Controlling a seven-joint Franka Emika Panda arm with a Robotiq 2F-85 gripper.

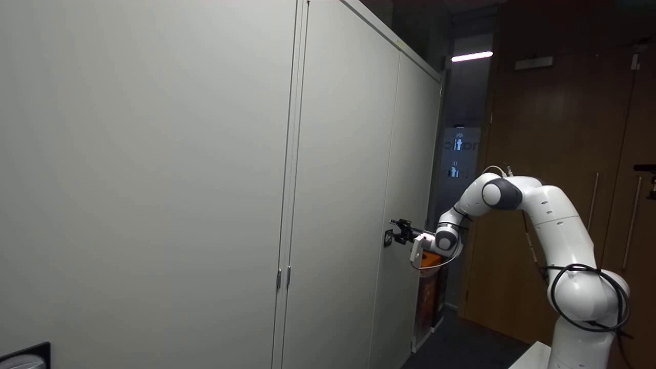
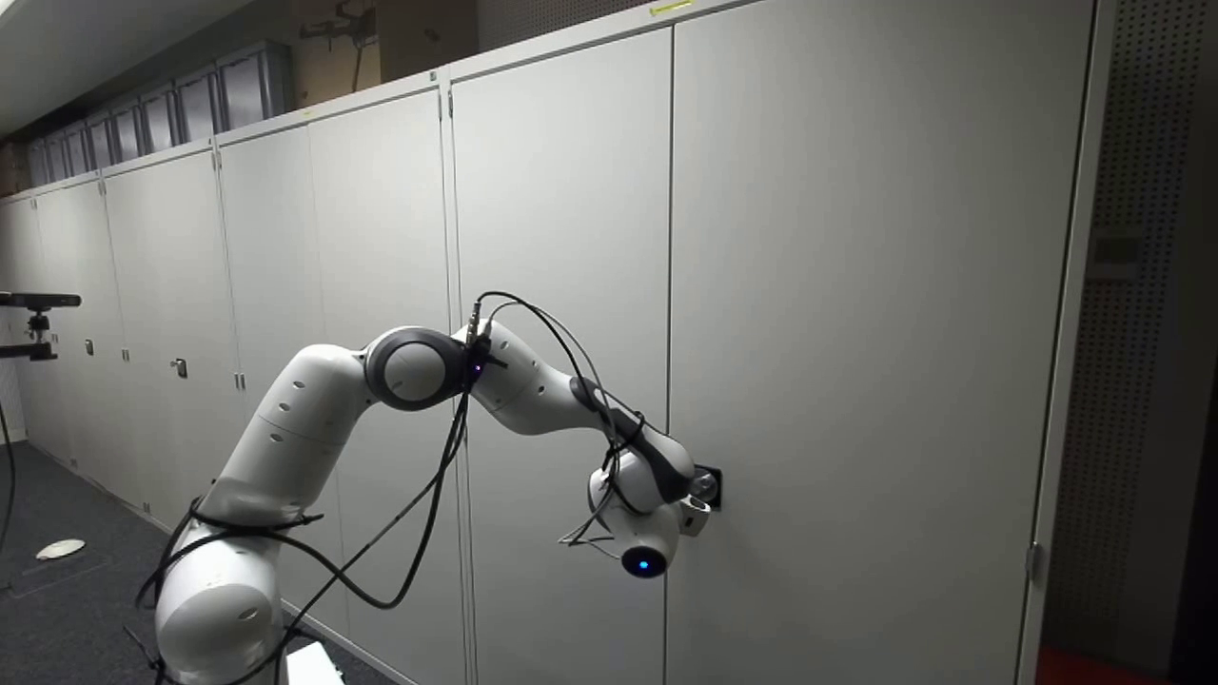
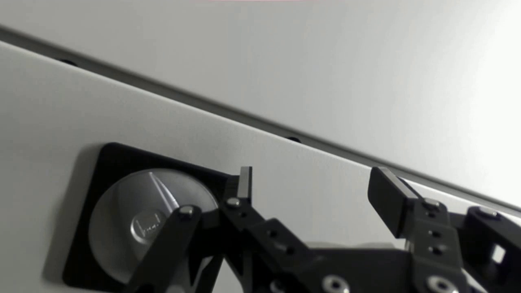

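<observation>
A round grey cabinet knob [image 3: 114, 222] with a raised ridge sits in a square black plate, low at the left of the wrist view. My gripper is open, with a wide gap and nothing between its fingers. The left finger overlaps the knob's right edge in this view, while the right one lies over the door seam. In exterior view 1 the gripper [image 1: 396, 229] is just in front of the cabinet, beside and slightly above the knob plate [image 1: 388, 239]. Exterior view 2 shows the knob [image 2: 705, 486] beside the wrist; the fingers are hidden there.
Tall pale cabinet doors [image 2: 868, 285] form a flat wall before the arm and look closed. A narrow seam [image 3: 195, 101] runs past the knob. An orange-topped bin [image 1: 430, 261] stands on the floor beyond the cabinet's end. Cables [image 2: 434, 502] hang loosely along the arm.
</observation>
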